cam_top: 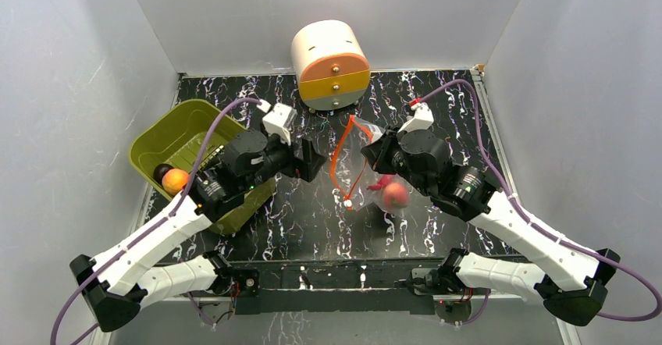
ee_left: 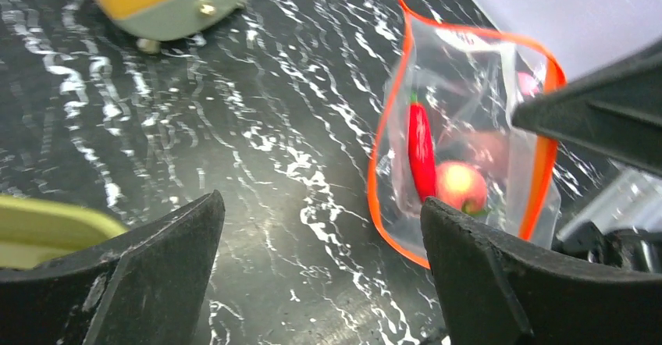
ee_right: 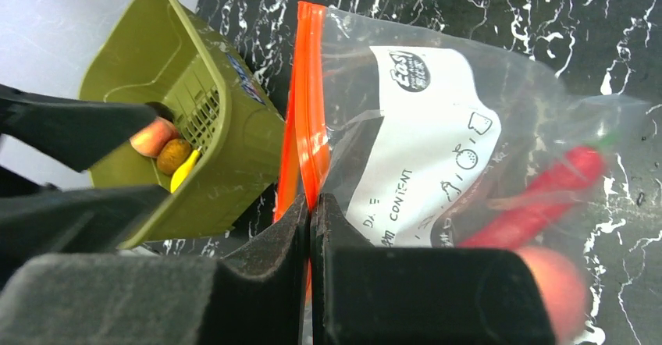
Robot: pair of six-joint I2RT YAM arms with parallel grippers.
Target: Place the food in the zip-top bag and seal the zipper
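A clear zip top bag [cam_top: 344, 158] with an orange zipper strip [ee_left: 382, 134] stands up off the table with its mouth spread apart, facing left. Inside lie a red chili pepper [ee_left: 421, 148] and a peach [ee_left: 459, 185]. My right gripper is shut on one side of the bag's rim, pinching the orange strip. My left gripper [cam_top: 311, 161] is apart from the bag, to its left. Its fingers [ee_left: 480, 275] are spread, with mostly bare table showing between them in the left wrist view.
At the left stands a green basket [cam_top: 144, 151] holding an orange-coloured fruit [cam_top: 175, 180], a dark round one [cam_top: 161, 172] and other food. A small drawer cabinet [cam_top: 334, 60] stands at the back. Between cabinet and front edge, the marbled black table [cam_top: 308, 228] is mostly clear.
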